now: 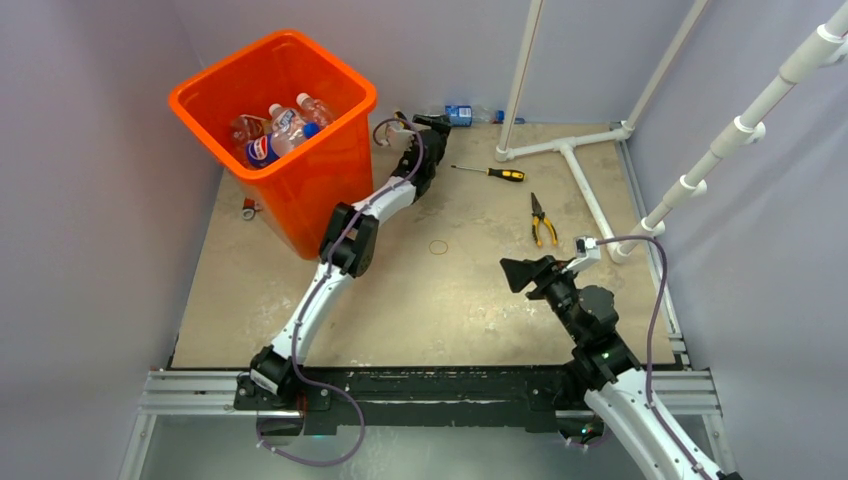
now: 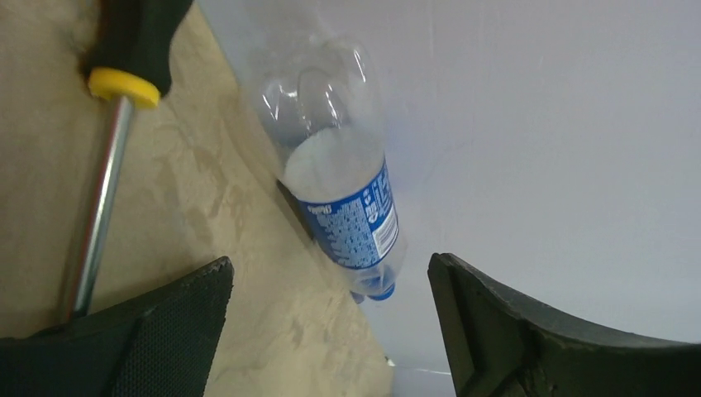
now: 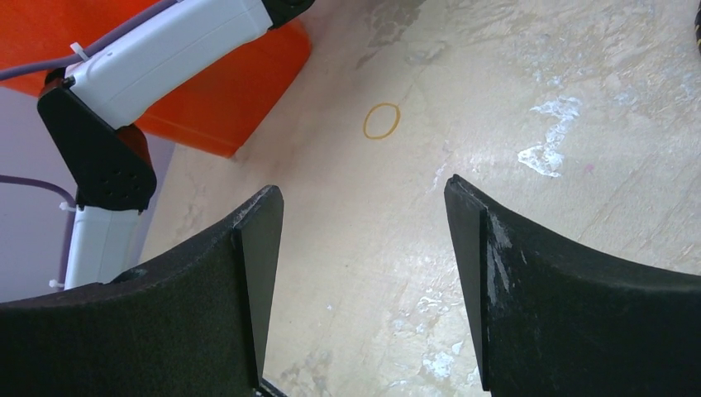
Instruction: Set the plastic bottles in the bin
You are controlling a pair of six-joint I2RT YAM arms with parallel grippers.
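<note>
A clear plastic bottle (image 1: 459, 115) with a blue label and blue cap lies along the back wall, its cap end pointing right. My left gripper (image 1: 441, 122) is at the bottle's base end. In the left wrist view the bottle (image 2: 347, 215) appears beyond the parted fingertips (image 2: 216, 277), with nothing gripped between them. The orange bin (image 1: 345, 150) stands at the back left and holds several plastic bottles (image 1: 288, 127). Over the front right of the table my right gripper (image 1: 508, 276) is open; only bare table shows between its fingers in the right wrist view.
A screwdriver (image 1: 505, 175) lies close to the left gripper, and yellow-handled pliers (image 1: 541, 222) are further right. White pipes (image 1: 590, 190) frame the right side, one upright passing near the bottle's cap. A thin ring (image 1: 438, 247) lies mid-table, with free room around it.
</note>
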